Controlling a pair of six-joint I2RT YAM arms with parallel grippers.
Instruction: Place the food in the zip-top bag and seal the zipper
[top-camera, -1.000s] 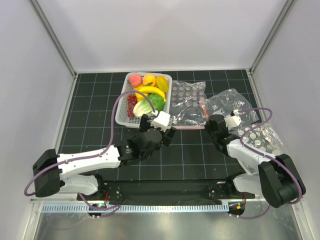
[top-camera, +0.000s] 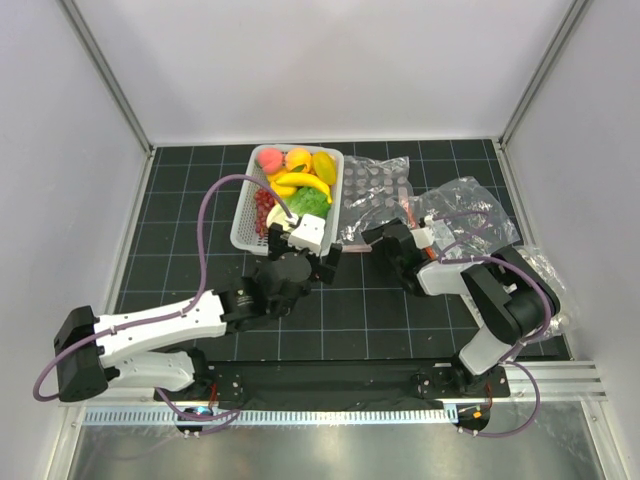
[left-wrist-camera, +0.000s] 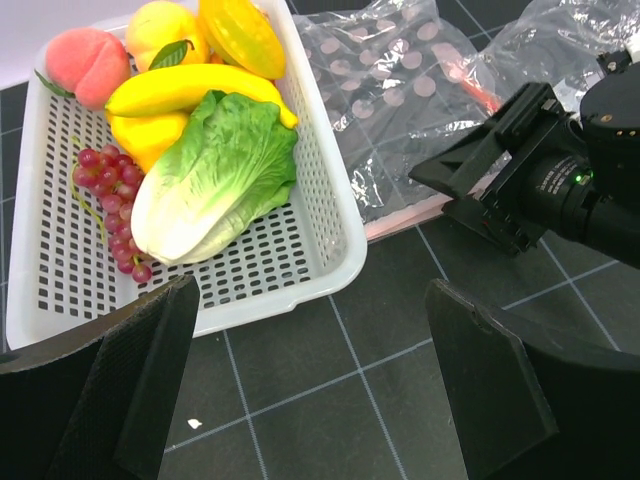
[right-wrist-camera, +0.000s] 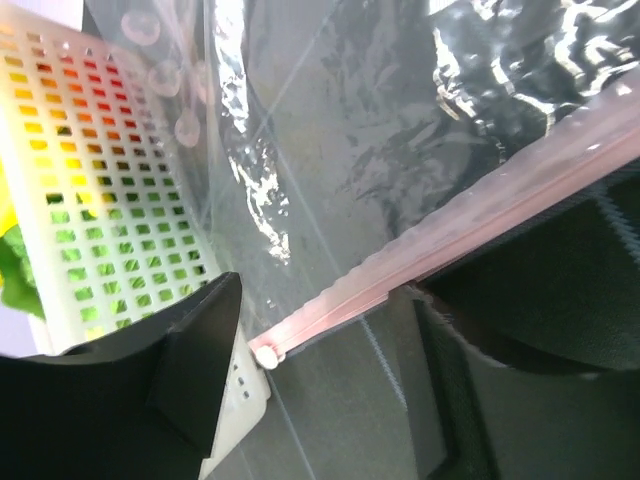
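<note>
Toy food fills a white basket at the top view's upper left: grapes (left-wrist-camera: 112, 200), a cabbage (left-wrist-camera: 225, 175), a banana (left-wrist-camera: 190, 90), a peach (left-wrist-camera: 85, 65) and more. Right of the basket lies a clear zip bag (top-camera: 372, 190), flat and empty, its pink zipper strip (right-wrist-camera: 400, 262) facing my arms. My left gripper is open over bare table at the basket's front corner, nothing between its fingers. At the strip, my right gripper stands part open, with the strip passing across between its fingertips; no grip on it shows.
The white basket (top-camera: 240, 222) sits close beside the bag. More clear bags (top-camera: 470, 205) lie to the right, one partly under the right arm. Dark tiles at the left and front are clear.
My right gripper has swung left along the bag's front edge, towards the basket. My left gripper has shifted slightly left. Basket and food have stayed put.
</note>
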